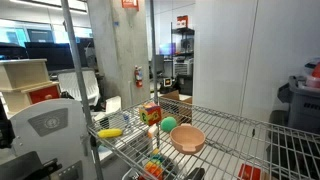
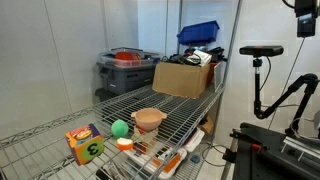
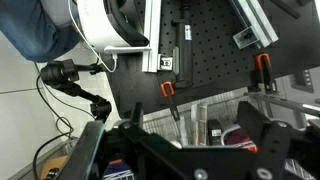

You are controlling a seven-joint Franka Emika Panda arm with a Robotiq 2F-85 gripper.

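My gripper stands open in the wrist view, with black fingers wide apart over a dark perforated plate and nothing between them. On the wire rack sit a tan bowl [image 1: 187, 138], a green ball [image 1: 168, 124] and a colourful red-and-yellow box [image 1: 150, 112]. The second exterior view shows the same bowl [image 2: 149, 118], ball [image 2: 120, 128] and box [image 2: 85, 143] close together. A yellow item [image 1: 110, 132] lies near the rack's left end. The gripper's fingers are not clearly visible in either exterior view.
A multicoloured item [image 1: 155, 166] shows toward the rack's near edge. Beyond the rack are a cardboard box [image 2: 182, 78] and a grey bin [image 2: 128, 75]. Bare wire rack [image 1: 232, 135] extends right of the bowl. A black stand arm [image 2: 262, 85] rises at right.
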